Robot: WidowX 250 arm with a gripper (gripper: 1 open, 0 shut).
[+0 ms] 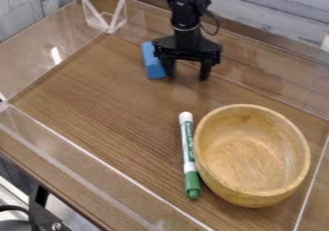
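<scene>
The black robot gripper (186,56) hangs low over the wooden table (90,119) at the back centre, its fingers spread to either side. A blue block (152,60) lies just left of it, by the left finger; whether they touch is not clear. Whether anything is between the fingers is hard to see.
A large tan bowl (251,163) stands at the front right, with a white and green marker (189,153) lying along its left side. The left and middle of the table are otherwise clear. Clear plastic edging runs along the table's sides.
</scene>
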